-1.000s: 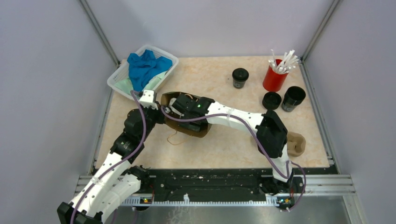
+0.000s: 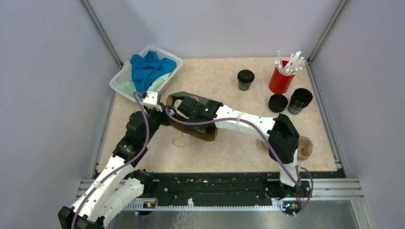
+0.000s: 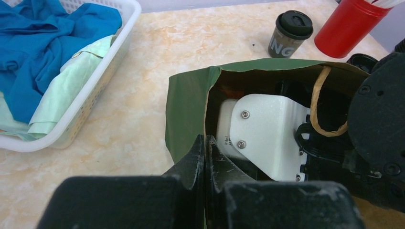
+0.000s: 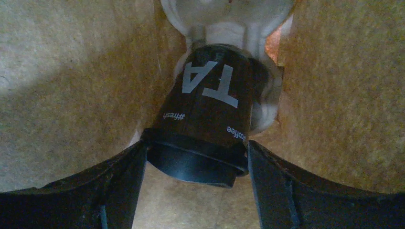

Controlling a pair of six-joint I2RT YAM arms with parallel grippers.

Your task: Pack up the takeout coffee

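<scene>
A paper bag [image 2: 200, 133], green outside with kraft inside, stands open at the table's middle. My left gripper is shut on its rim at the left side. My right gripper reaches down inside the bag, its fingers part open either side of the lid end of a dark coffee cup [image 4: 215, 90], which lies tilted in a moulded cup holder [image 4: 224, 14]. Whether the fingers grip the cup I cannot tell.
A lidded cup [image 2: 245, 81], red straw holder [image 2: 279, 81], black cups [image 2: 299, 101] and another cup holder [image 2: 303, 148] are on the right. A basket of cloths [image 2: 117, 81] sits at the back left.
Over the last second the right arm has shifted slightly right, and the bag's opening has moved slightly with it. The left arm is almost still.
</scene>
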